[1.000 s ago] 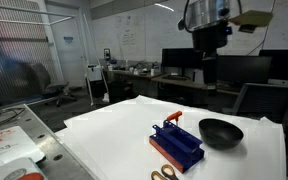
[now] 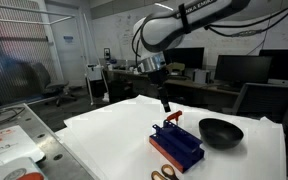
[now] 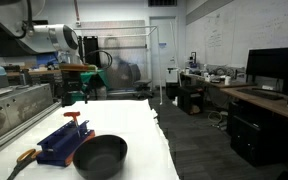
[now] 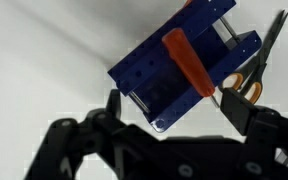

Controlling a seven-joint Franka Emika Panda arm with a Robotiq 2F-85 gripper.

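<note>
A blue tool holder with red on its lower side stands on the white table. A red piece rises from its far end and looks T-shaped in the second exterior view. From above, in the wrist view, it appears as a long red bar lying across the blue frame. My gripper is open above the holder, its fingers wide apart with nothing held. In the first exterior view the gripper hangs just above and behind the red piece, apparently apart from it.
Close beside the holder is a black bowl. Scissors with orange handles lie at the table's front, near the holder. Bare white table stretches to the left. A silver case borders the left edge.
Over the last second the arm has swung left and away from the first exterior camera and come down, from above the bowl to above the holder. The objects on the table have stayed put.
</note>
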